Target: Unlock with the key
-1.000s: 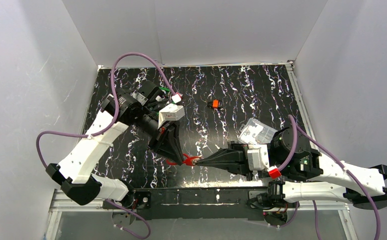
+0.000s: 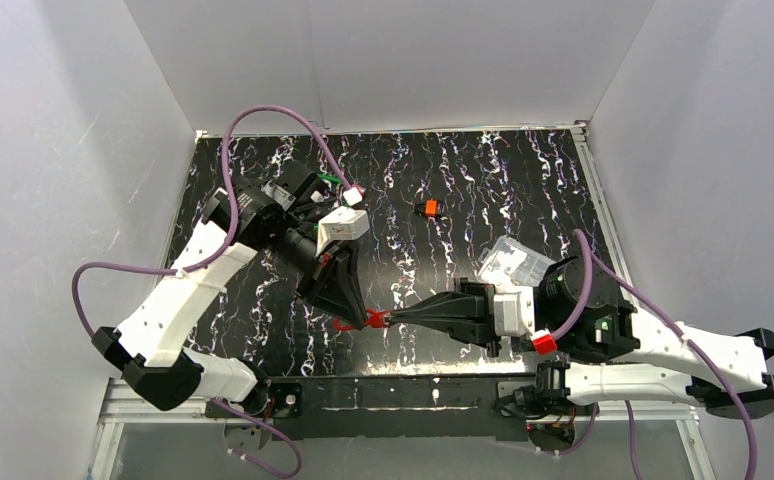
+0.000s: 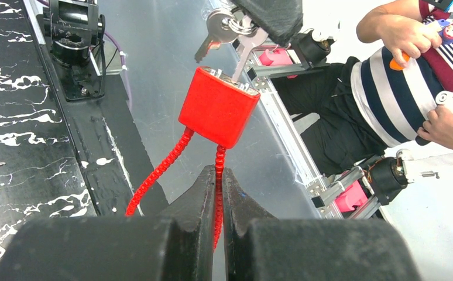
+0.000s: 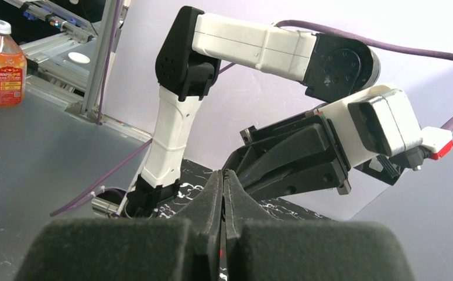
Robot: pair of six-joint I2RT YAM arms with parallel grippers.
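Note:
A red padlock body (image 3: 219, 108) with a red beaded cable (image 3: 167, 170) hangs in front of my left gripper, which is shut on one strand of that cable. From above, the lock (image 2: 376, 319) lies between the two grippers' tips. My right gripper (image 2: 391, 318) comes in from the right; in the left wrist view its dark fingertip (image 3: 277, 17) covers the key's head. The key's blade (image 3: 244, 57) reaches the lock's metal-edged face; how deep it sits cannot be told. A second key (image 3: 217, 32) dangles from the ring. In the right wrist view the right fingers (image 4: 209, 199) hide the key.
A clear plastic box (image 2: 513, 264) stands near the right arm. Farther back on the black marbled table (image 2: 463, 170) lies a small orange-and-black object (image 2: 430, 208). Green items (image 2: 330, 179) show behind the left arm. Both arms meet above the table's near part.
The right gripper has shifted very slightly left against the lock, after a small move the other way. My left arm and the lock look still.

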